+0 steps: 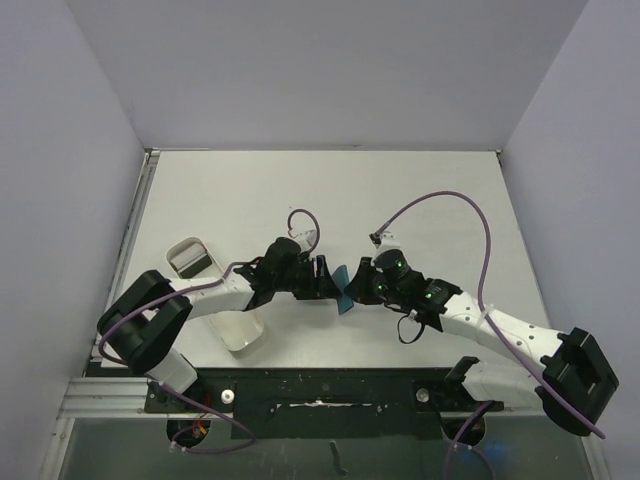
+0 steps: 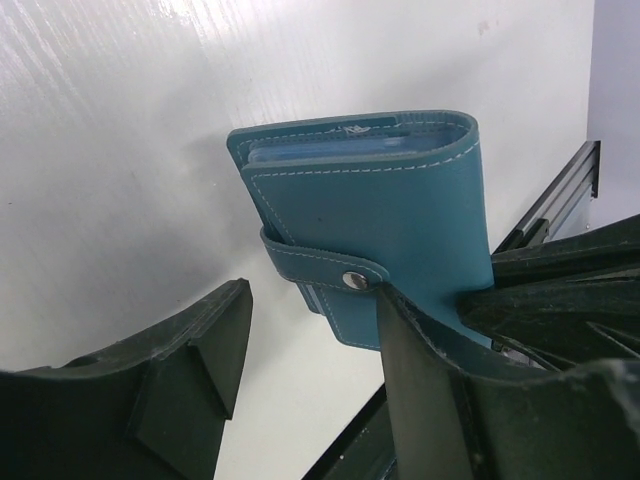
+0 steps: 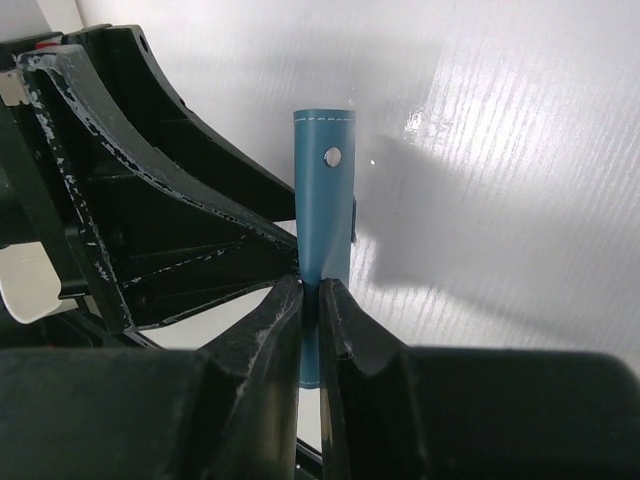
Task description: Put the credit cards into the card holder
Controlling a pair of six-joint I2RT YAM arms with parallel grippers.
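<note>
The blue-green card holder (image 2: 365, 210) hangs above the table, closed by a strap with a metal snap (image 2: 355, 281). Clear sleeves show along its top edge in the left wrist view. My right gripper is shut on the card holder, whose narrow side (image 3: 325, 190) faces that camera. From the other side my left gripper reaches the strap with its fingers part open. One of its fingers (image 2: 400, 330) overlaps the strap end near the snap; the other stands left of the holder's edge. Whether they touch the leather I cannot tell. No loose credit card can be made out.
A white tray (image 1: 252, 338) with compartments lies at the left, partly under the left arm; a greyish item (image 1: 191, 261) sits in its far compartment. The table (image 1: 420, 180) is clear at the back and right.
</note>
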